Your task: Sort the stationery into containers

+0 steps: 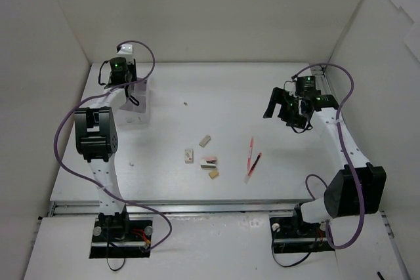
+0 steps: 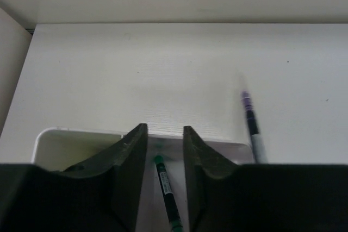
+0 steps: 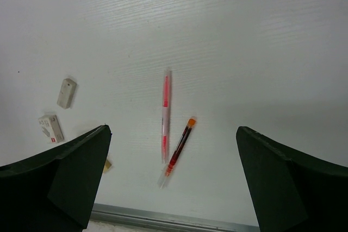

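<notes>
The compartmented container (image 1: 138,116) stands at the far left, partly hidden by my left gripper, which is over it with fingers part open, nothing visible between them. A dark green pen (image 2: 167,191) lies inside. A blurred purple-tipped pen (image 2: 252,123) shows at the right in the left wrist view; whether it is falling or resting I cannot tell. My right gripper stands open above the right of the table. Below it lie a pink pen (image 3: 166,112) and a dark red pen (image 3: 179,146).
Small blocks, likely erasers, lie mid-table: a grey one (image 1: 205,141), a white one (image 1: 188,156), a striped stack (image 1: 209,162) and a tan one (image 1: 213,174). The back middle of the table is clear. Walls bound the back and sides.
</notes>
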